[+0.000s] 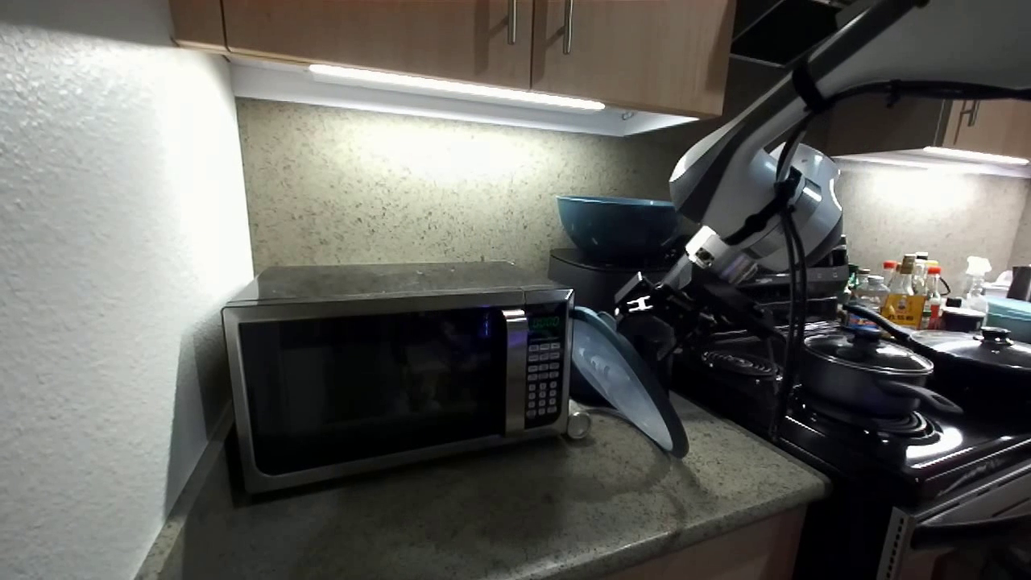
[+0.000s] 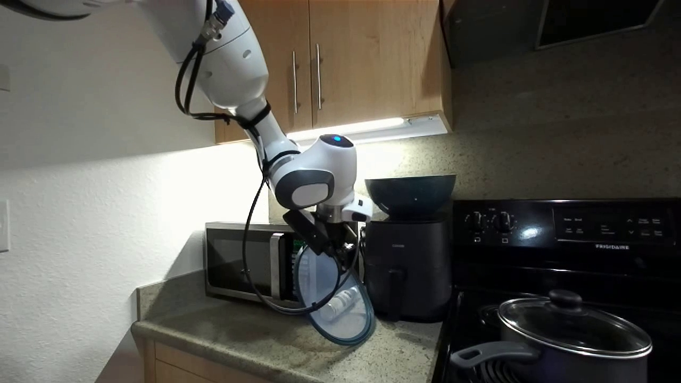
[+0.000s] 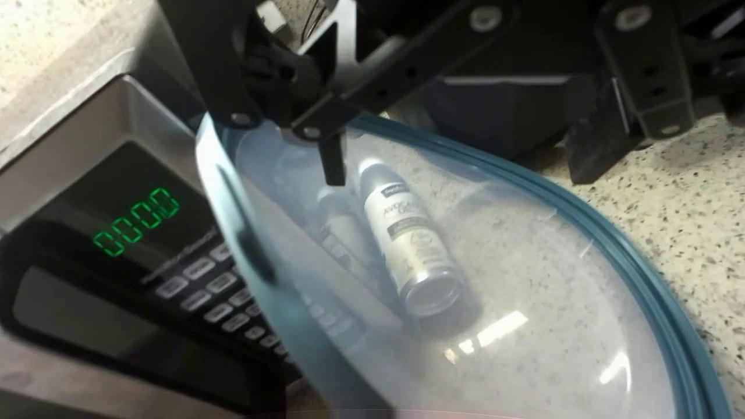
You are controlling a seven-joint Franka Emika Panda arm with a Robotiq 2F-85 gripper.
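A clear lid with a blue rim (image 3: 614,237) leans on edge against the right side of the microwave (image 1: 387,387); exterior view 2 also shows the lid (image 2: 360,319) tilted on the counter. My gripper is open at the lid's upper part. In the wrist view one finger (image 3: 332,162) overlaps the clear panel and the other finger (image 3: 593,155) lies outside the rim. Whether either touches the lid is unclear. Through the panel shows a white spray bottle (image 3: 412,241) lying on the counter.
Right of the lid stands a black air fryer (image 2: 408,268) with a blue bowl (image 2: 412,194) on top. The stove holds a lidded pot (image 1: 860,362) and a pan. Bare counter (image 1: 541,512) lies in front of the microwave.
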